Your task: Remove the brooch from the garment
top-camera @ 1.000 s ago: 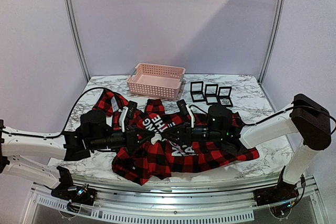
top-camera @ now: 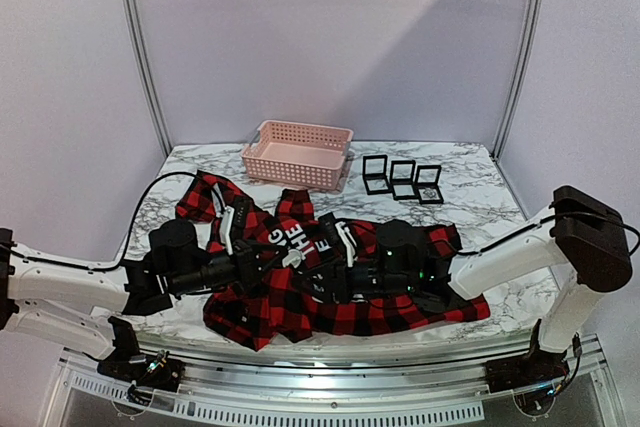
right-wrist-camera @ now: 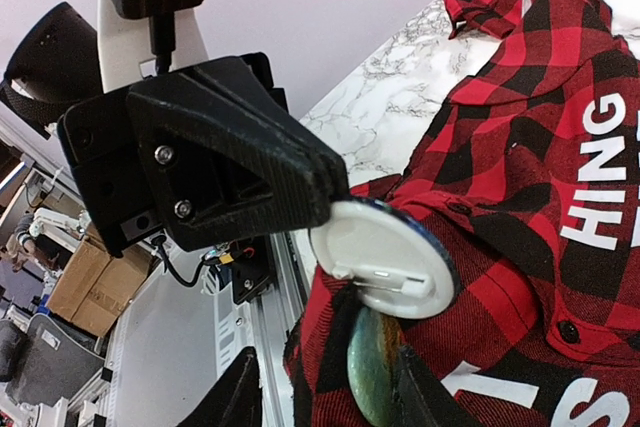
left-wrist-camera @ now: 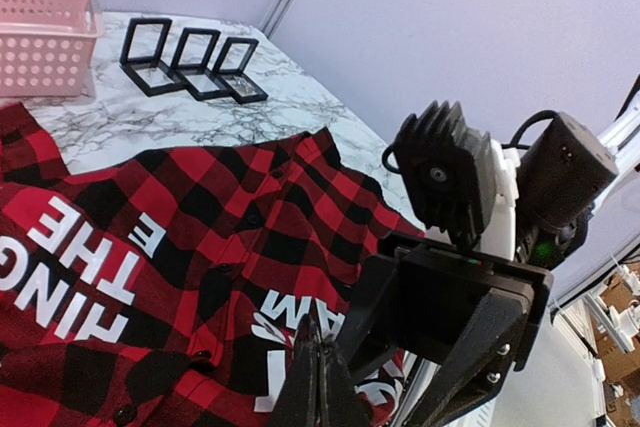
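Note:
The brooch (right-wrist-camera: pixel 385 257), a round white-backed disc with a pin bar across its back and a dark blue edge, shows in the right wrist view. My left gripper is shut, its fingertips at the disc's upper edge. Just below, the red-and-black checked garment (right-wrist-camera: pixel 500 287) is bunched up; whether the pin still passes through its cloth cannot be made out. A glossy green oval (right-wrist-camera: pixel 373 367) sits against the cloth under the disc. My right gripper stands open close below the brooch, with garment and the green oval around its fingers. From above, the brooch (top-camera: pixel 292 259) is a small white spot between both grippers.
A pink basket (top-camera: pixel 298 155) stands at the back of the marble table (top-camera: pixel 480 177). Several black frames (top-camera: pixel 402 179) stand open to its right. White letters mark the garment. Bare tabletop shows at the back right.
My right gripper has shifted towards the front and slightly left, covering some letters. The garment's front edge has slid a little left. The brooch and my left gripper have moved only slightly.

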